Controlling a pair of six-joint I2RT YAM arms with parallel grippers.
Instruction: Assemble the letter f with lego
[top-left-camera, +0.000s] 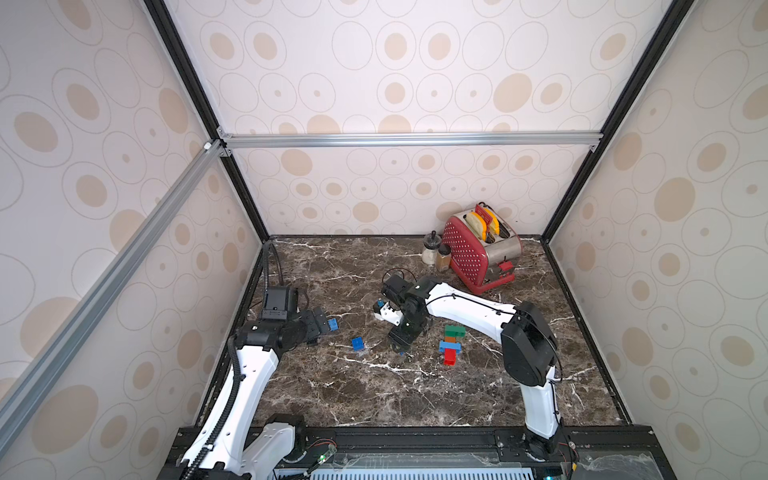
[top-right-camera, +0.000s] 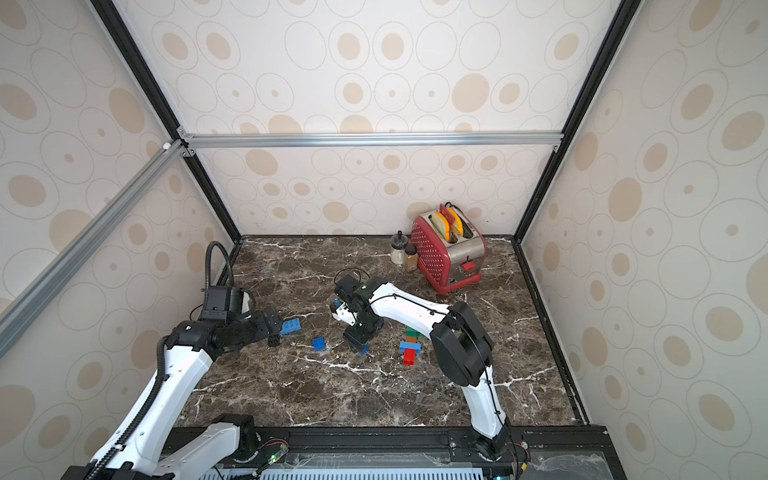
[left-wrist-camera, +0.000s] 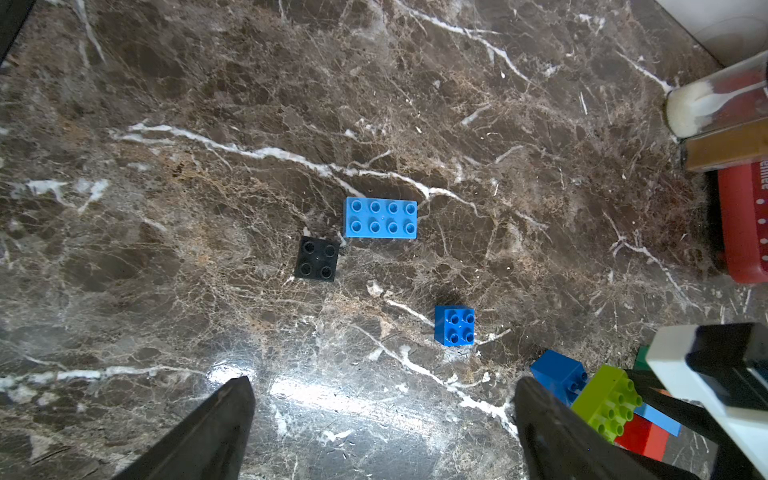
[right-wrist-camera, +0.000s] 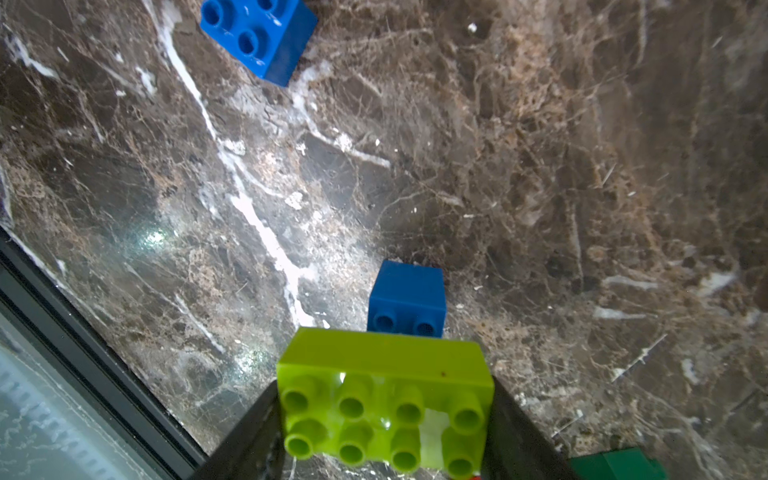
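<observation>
My right gripper is shut on a lime-green brick (right-wrist-camera: 384, 376), studs facing the wrist camera, held above the table. Just beyond it in that view lies a dark blue brick (right-wrist-camera: 408, 292), its near part hidden by the lime one. Another dark blue brick (left-wrist-camera: 454, 326) sits between the two arms. My left gripper stands open and empty over the left side. A light blue brick (left-wrist-camera: 380, 218) and a black brick (left-wrist-camera: 317, 258) lie ahead of it. Red (top-left-camera: 449, 357), light blue (top-left-camera: 449, 347), orange (top-left-camera: 450, 339) and green (top-left-camera: 454, 330) bricks lie grouped on the right.
A red toaster (top-left-camera: 482, 248) and two jars (top-left-camera: 432, 249) stand at the back right. My right forearm (top-right-camera: 406, 309) reaches over the table beside the coloured group, covering part of it in the top right view. The front middle of the table is clear.
</observation>
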